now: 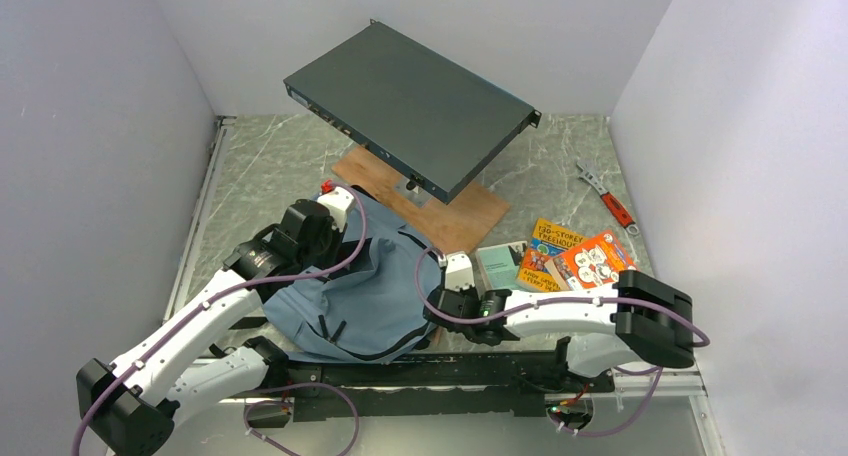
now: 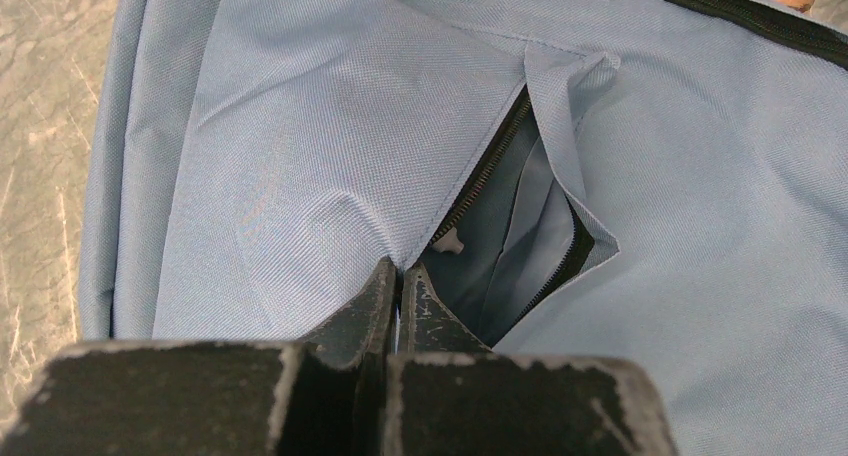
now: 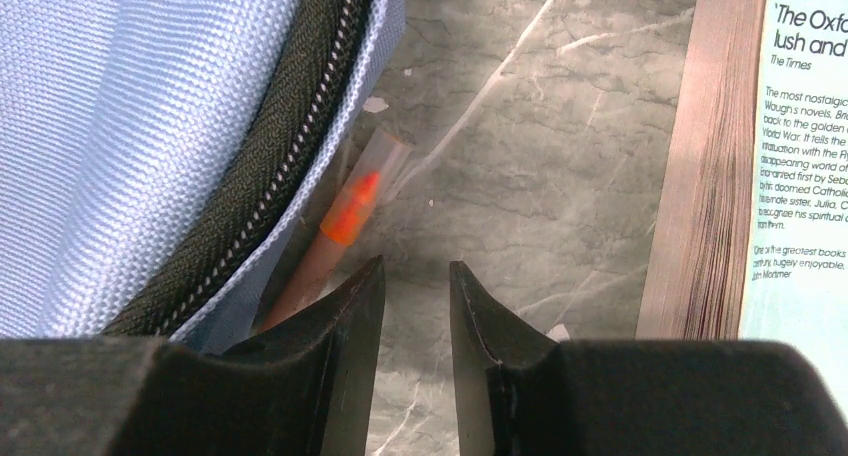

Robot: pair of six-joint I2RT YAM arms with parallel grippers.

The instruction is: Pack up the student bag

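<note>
The blue bag (image 1: 360,316) lies flat at the left front. My left gripper is shut on the zipped edge of its front pocket (image 2: 500,226); the cloth puckers toward the fingertips and the pocket gapes to their right. In the right wrist view, a pen-like orange stick with a clear end (image 3: 350,206) lies on the marbled surface, partly hidden under the bag's zipped edge (image 3: 260,176). Just right of it, my right gripper stands open with nothing between its fingers. A pale green book (image 1: 500,266) rests further right.
An orange-yellow book (image 1: 546,248) and an orange book with a white drawing (image 1: 592,262) lie at the right. Behind them is a red-handled wrench (image 1: 615,209). A dark flat metal box (image 1: 410,106) overhangs a wooden board (image 1: 470,221) behind the bag.
</note>
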